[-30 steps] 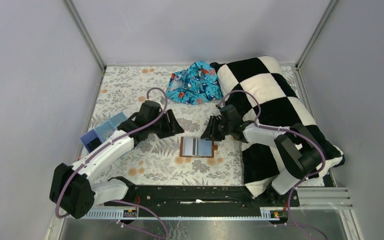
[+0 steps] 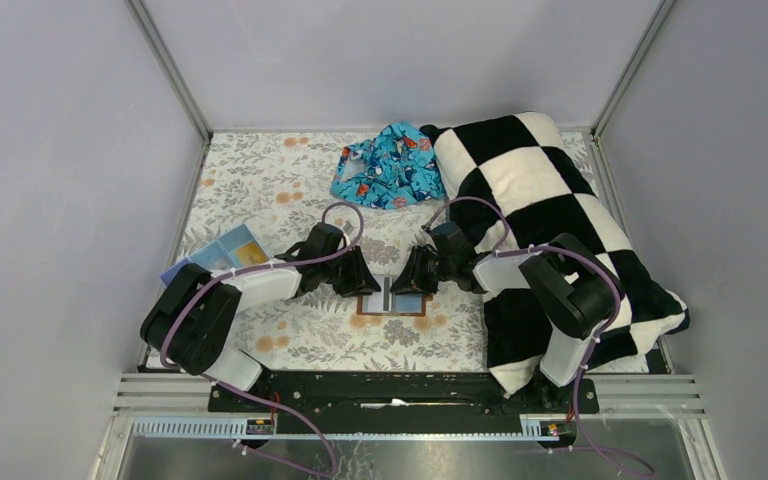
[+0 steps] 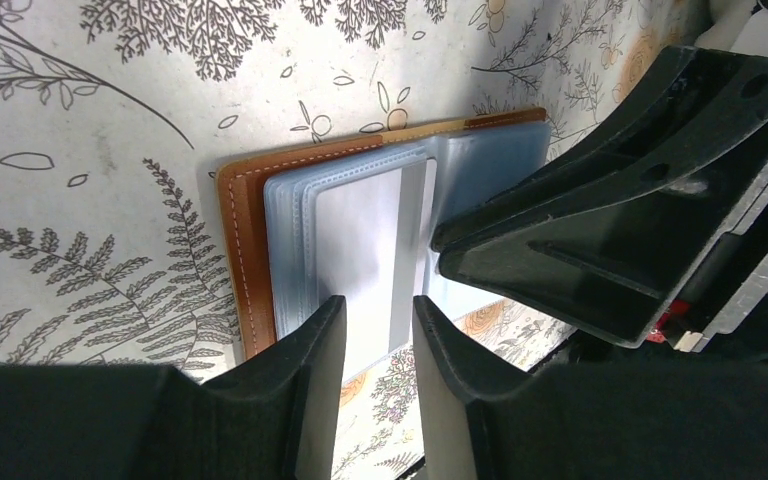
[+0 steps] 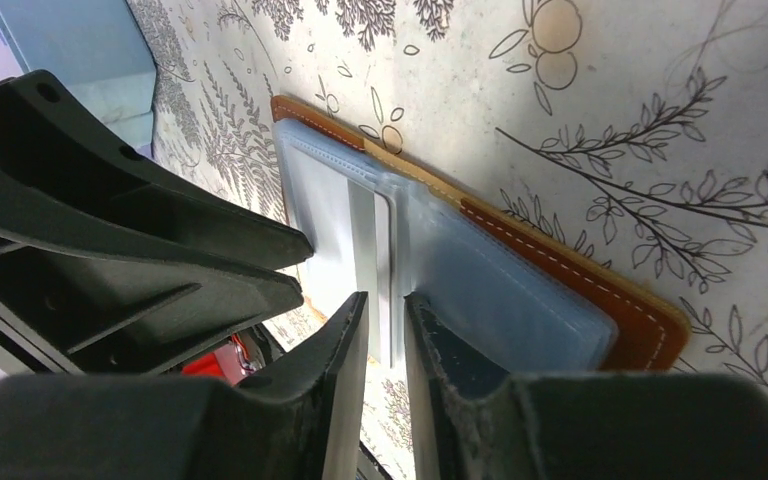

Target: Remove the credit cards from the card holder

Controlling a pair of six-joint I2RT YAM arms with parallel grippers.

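A brown leather card holder (image 3: 245, 250) with clear bluish sleeves (image 4: 505, 280) lies open on the patterned table, white cards (image 3: 360, 260) inside the sleeves. My left gripper is low over the white card, fingertips part open at its lower part. My right gripper is at the edge of the cards by the middle of the holder, fingertips slightly apart. In each wrist view the other gripper reaches in from the side. Whether either touches the cards is unclear.
Blue boxes (image 2: 215, 250) lie at the left. A blue patterned cloth (image 2: 390, 170) is at the back, and a checkered cushion (image 2: 550, 200) fills the right side. The table in front of the holder is clear.
My left gripper has moved right and down onto the card holder. My right gripper has moved slightly down and left over it.
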